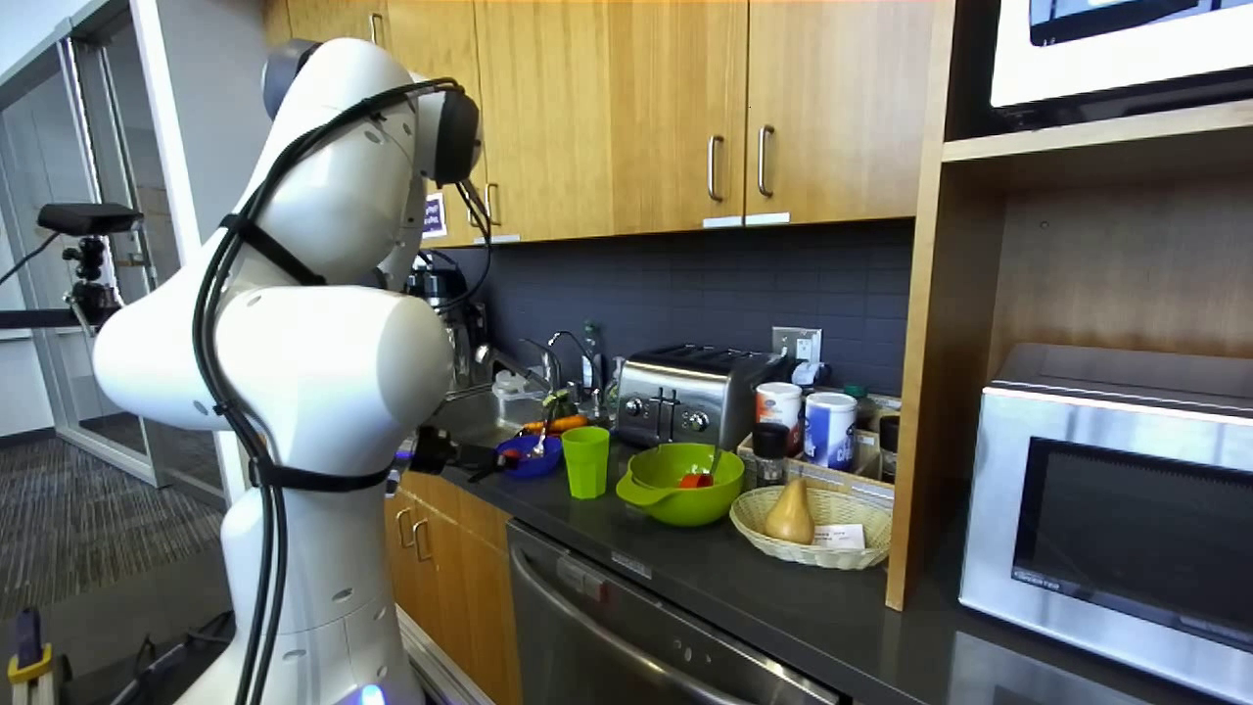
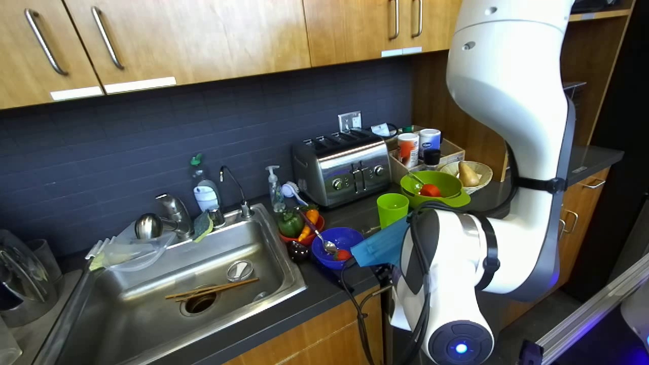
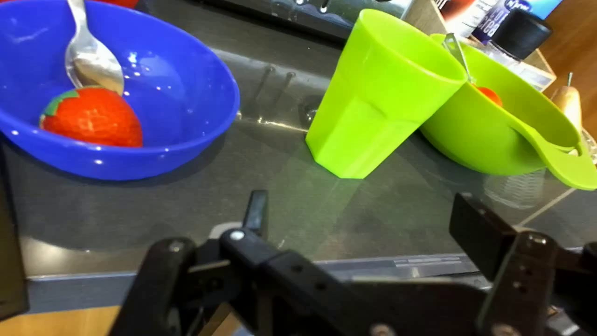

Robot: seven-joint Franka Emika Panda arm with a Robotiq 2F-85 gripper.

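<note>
My gripper is open in the wrist view, its fingers wide apart with bare countertop showing between them. Beyond the gap a lime-green cup point(image 3: 372, 106) stands on the counter, apart from both fingers. On the left lies a blue bowl point(image 3: 184, 101) containing a strawberry point(image 3: 98, 120) and a metal spoon point(image 3: 95, 59). A green bowl point(image 3: 481, 134) sits behind and right of the cup, with something red inside. Exterior view 1 has the gripper close to the counter edge beside the blue bowl point(image 1: 534, 459); in exterior view 2 the arm mostly covers it.
A toaster point(image 2: 340, 167) stands against the back wall. Left of the blue bowl are a red bowl of vegetables point(image 2: 301, 225) and the sink point(image 2: 146, 310). A wicker basket point(image 1: 854, 540) holding a pear-shaped item is right of the green bowl. Counter in front of the cup is clear.
</note>
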